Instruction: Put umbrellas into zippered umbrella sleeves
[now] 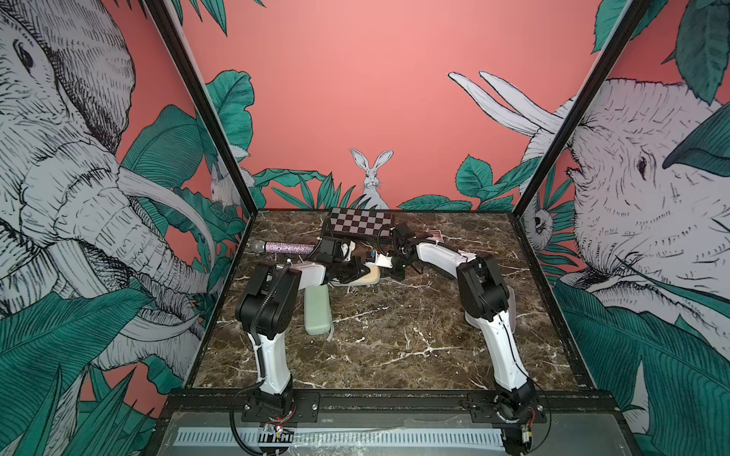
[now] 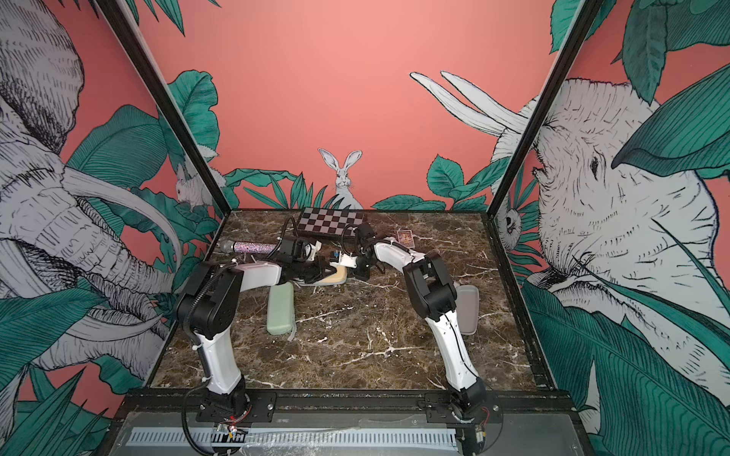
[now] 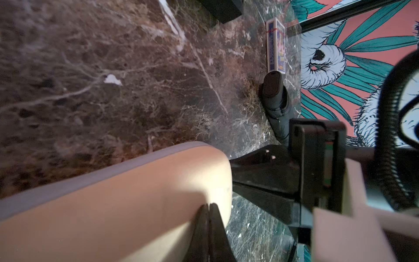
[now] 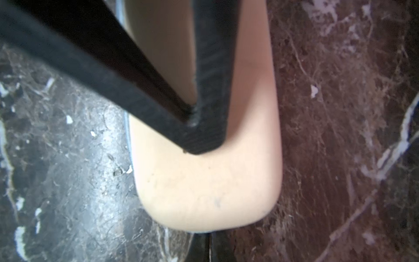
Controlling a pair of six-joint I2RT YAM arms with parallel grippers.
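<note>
A cream zippered case [image 3: 131, 192] lies mid-table with both grippers at it, also under them in the top views [image 1: 368, 279]. In the left wrist view my left gripper has its fingertips together over the case's end, nothing seen between them. My right gripper, shut, sits at the case's end, mostly hidden by it in the right wrist view; no grip on the case is clear. A glittery tube [image 1: 289, 248] lies back left. A green case [image 1: 317, 310] lies front left; a grey case [image 2: 467, 310] is at the right. Umbrellas are not clearly identifiable.
A checkered board [image 1: 357, 220] stands at the back centre, with a small card box [image 2: 404, 238] to its right. The front middle of the marble table [image 1: 410, 349] is clear. Black frame edges bound the table.
</note>
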